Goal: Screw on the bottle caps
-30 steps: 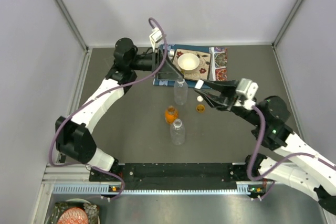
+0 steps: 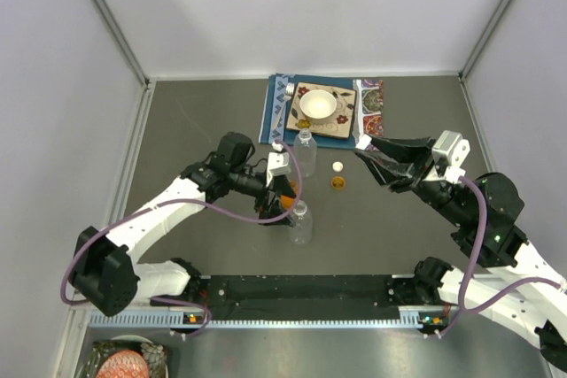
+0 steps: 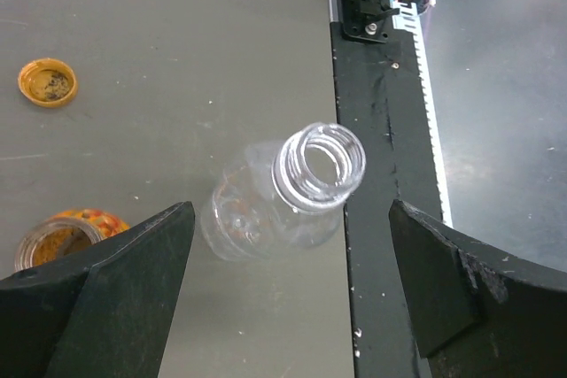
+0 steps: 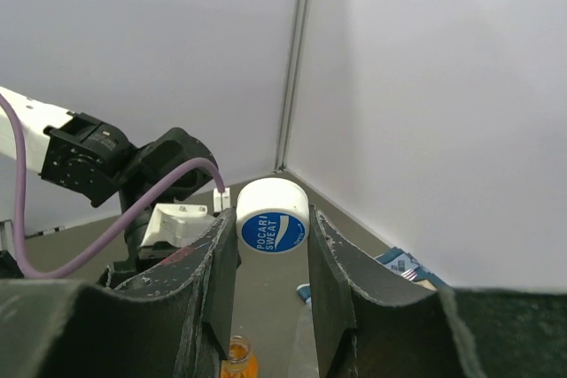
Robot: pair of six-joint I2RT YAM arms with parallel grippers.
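Observation:
My right gripper [image 2: 365,150] is raised at the right, shut on a white cap [image 4: 272,215] with a blue "Pocari Sweat" label. My left gripper [image 2: 273,212] is low and open beside a clear uncapped bottle [image 2: 300,227]; in the left wrist view that bottle [image 3: 275,196] stands between and beyond the fingers. An orange jar [image 3: 66,238] is partly behind a left finger. A second clear bottle [image 2: 305,154] stands farther back with a yellow shape at its top. A small white cap [image 2: 337,166] and an orange cap [image 2: 337,182] lie on the table.
At the back are a blue mat, a patterned board [image 2: 341,127] with a white bowl [image 2: 317,104], and a fork. The table's front edge has a dark strip [image 2: 292,298]. The table's middle right and far left have free room.
My left gripper has come down from the back bottle toward the front bottle. My right gripper has drawn slightly to the right with the cap.

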